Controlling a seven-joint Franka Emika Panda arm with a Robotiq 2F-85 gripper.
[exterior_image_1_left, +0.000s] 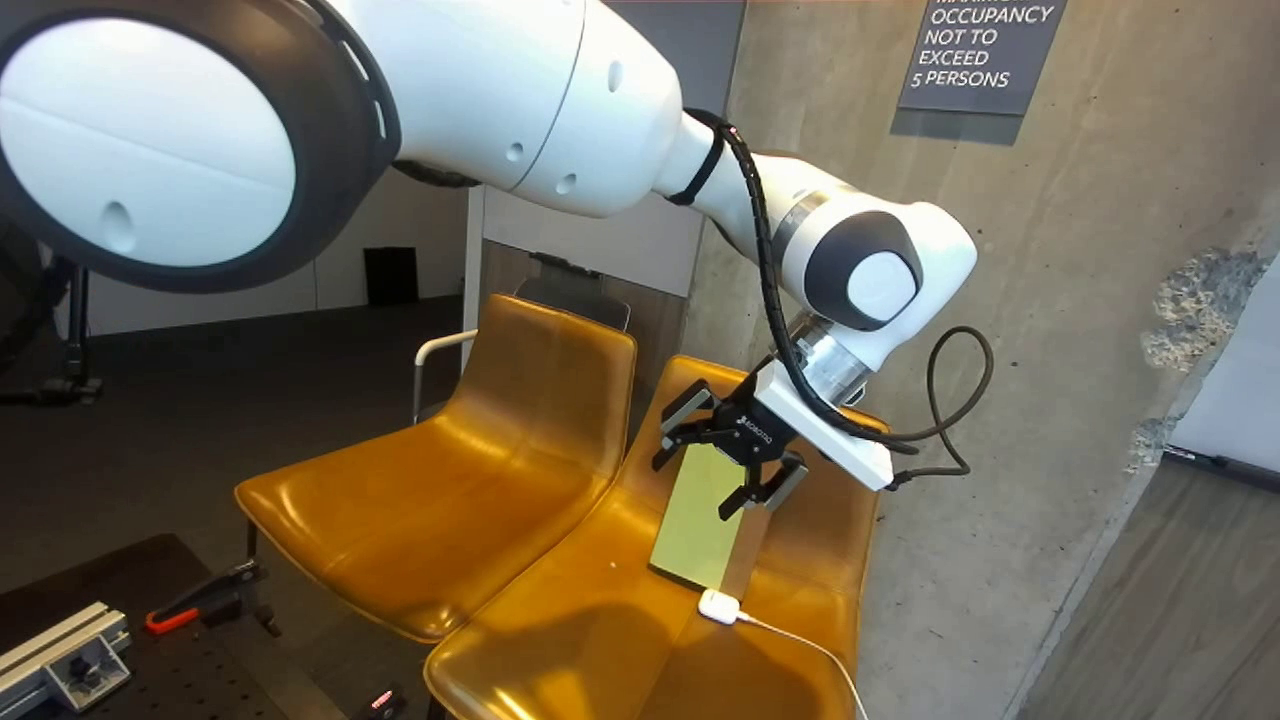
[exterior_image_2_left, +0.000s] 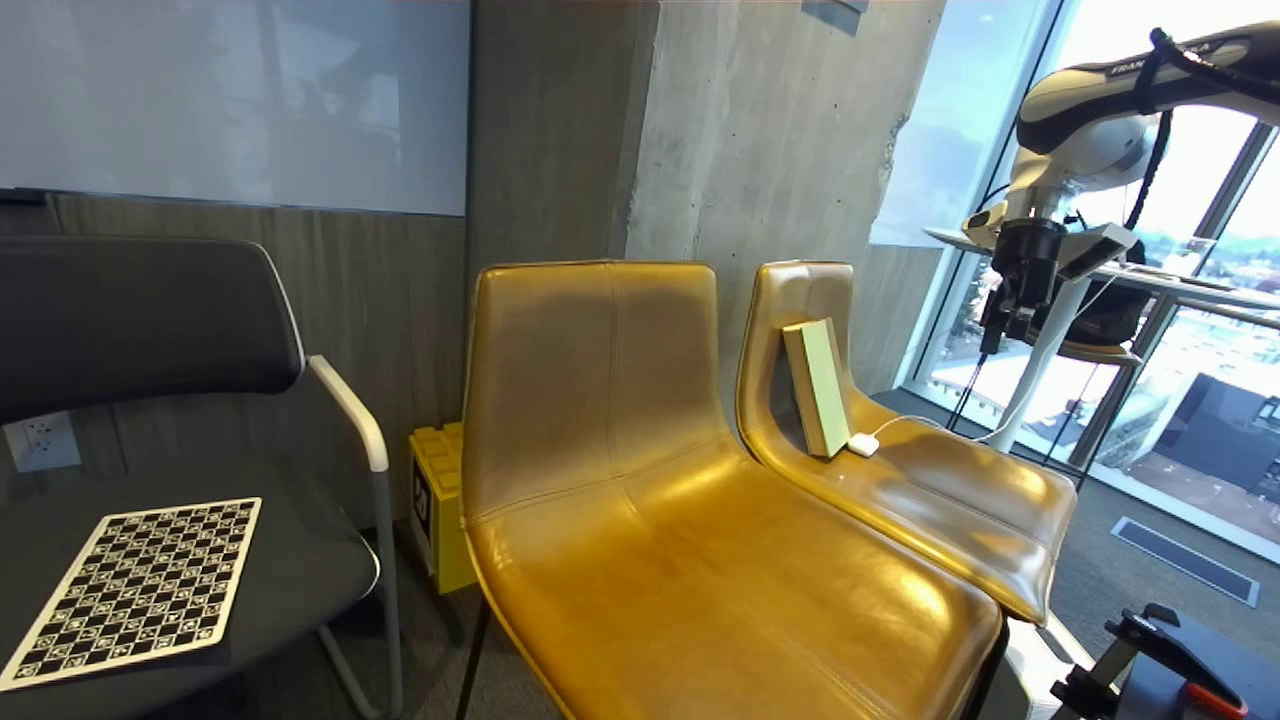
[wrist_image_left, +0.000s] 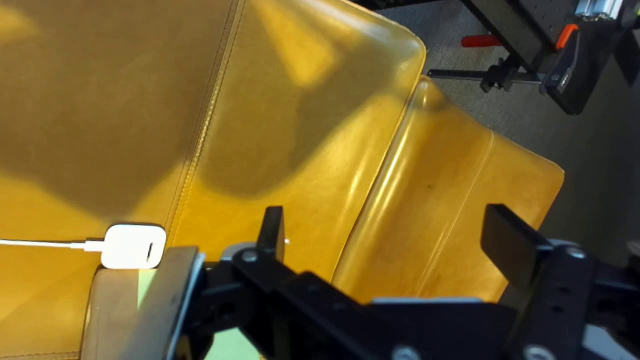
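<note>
My gripper (exterior_image_1_left: 708, 466) hangs in the air over the right tan chair, its two fingers spread wide with nothing between them. In the wrist view the fingers (wrist_image_left: 513, 246) stand far apart above bare leather. Behind the gripper, a light green and brown box (exterior_image_1_left: 696, 516) leans against that chair's backrest; my gripper covers part of it. At the foot of the box lies a white charger (exterior_image_1_left: 720, 606) with a white cable running off to the right. Exterior view 2 shows the box (exterior_image_2_left: 816, 386) upright and slightly tilted, well apart from my gripper (exterior_image_2_left: 1005, 330).
The left tan chair (exterior_image_1_left: 444, 468) stands empty beside the right one. A bench with a metal rail (exterior_image_1_left: 66, 660) and a clamp (exterior_image_1_left: 198, 604) is at lower left. A concrete wall (exterior_image_1_left: 996, 360) rises behind. A dark chair holds a checkered board (exterior_image_2_left: 144, 588).
</note>
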